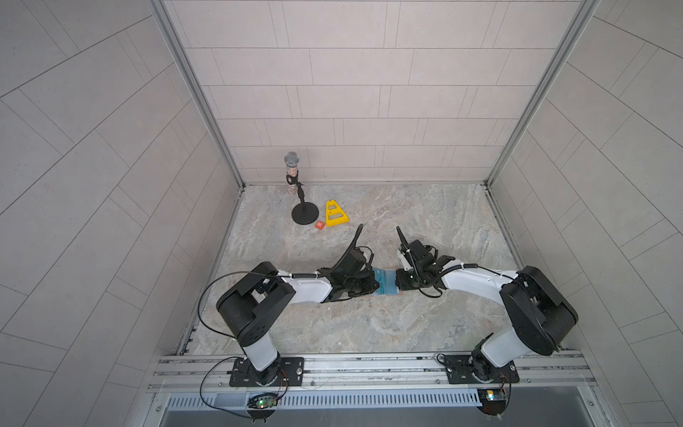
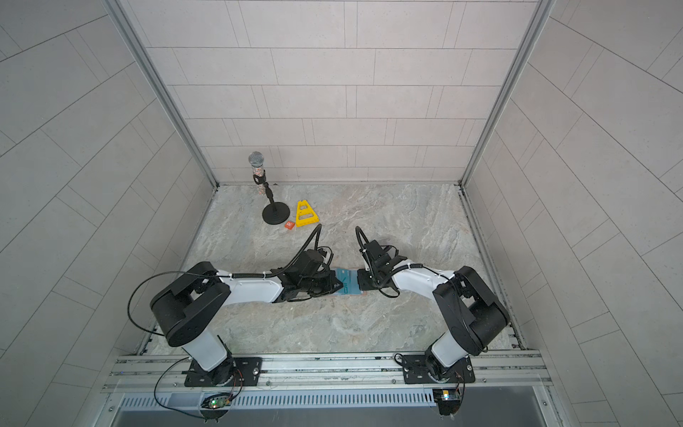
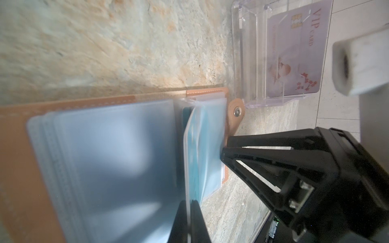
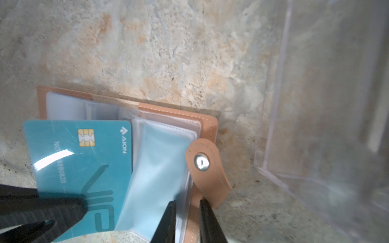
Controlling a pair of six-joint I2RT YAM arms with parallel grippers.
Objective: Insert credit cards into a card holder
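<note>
The open tan card holder with clear sleeves lies between my grippers, its snap strap at the right end. A teal card stands at the sleeves, seen almost edge-on from the left wrist. My left gripper is shut on that card's edge. My right gripper is at the right sleeve's edge beside the strap, its fingertips a little apart; whether anything is between them is unclear.
A clear plastic box with a VIP card is beside the holder. At the back left stand a microphone on a stand, a yellow triangle and a small red block. The front table is clear.
</note>
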